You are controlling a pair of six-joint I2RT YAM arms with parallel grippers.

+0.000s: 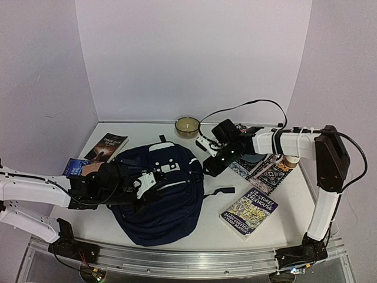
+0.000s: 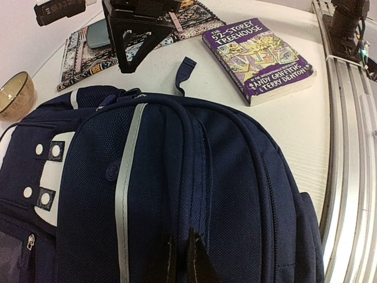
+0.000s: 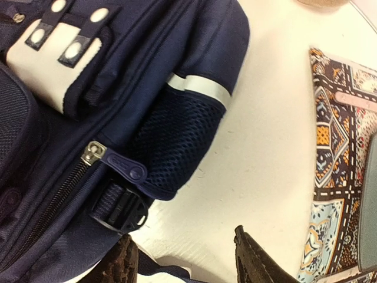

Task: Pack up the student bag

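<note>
A navy student bag (image 1: 166,220) lies front side up in the middle of the table. My left gripper is over its front, fingers close together on a ridge of the bag's fabric; in the top view the left arm covers that spot. At the bag's right side my right gripper stands open, with nothing gripped. Just beyond its fingers, in the right wrist view, are a zipper pull (image 3: 125,167), a black buckle (image 3: 119,206) and a mesh side pocket (image 3: 177,132). A purple treehouse book (image 1: 248,213) rests to the right of the bag.
Behind the right arm lies a patterned cloth or folder (image 1: 270,177) with a grey-blue case (image 2: 98,34) on it. A bowl (image 1: 187,126) stands at the back. Two books, one dark (image 1: 107,147) and one blue (image 1: 75,167), lie at the left. A bag strap (image 1: 220,191) sticks out rightward.
</note>
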